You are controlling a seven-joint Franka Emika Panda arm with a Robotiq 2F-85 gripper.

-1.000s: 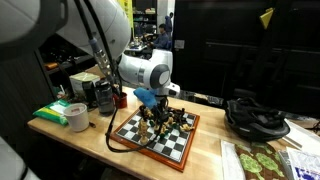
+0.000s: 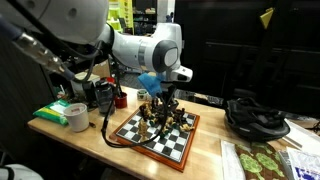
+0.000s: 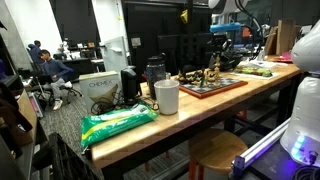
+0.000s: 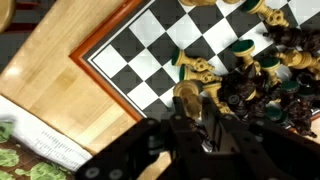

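A chessboard (image 4: 146, 64) lies on the wooden table, with many light and dark pieces crowded on one side. My gripper hangs above it, fingers shut on a light wooden chess piece (image 4: 187, 91), seen from above in the wrist view. Its lower part is hidden. Loose light pieces (image 4: 196, 72) with green felt bases lie on their sides beside it, and dark pieces (image 4: 238, 92) are heaped to the right. In exterior view 1 my gripper (image 2: 161, 98) is over the far half of the board (image 2: 172, 146), too small there to make out the held piece.
A black bag (image 2: 257, 118) rests at the back right, with printed sheets (image 2: 262, 163) in front of it. A white mug (image 2: 77, 117) and a green package (image 2: 52, 111) stand on the left. Bare table shows between board and sheets.
My arm has risen: the gripper's blue-marked part sits higher above the board than before. The board and the things around it have stayed in place.
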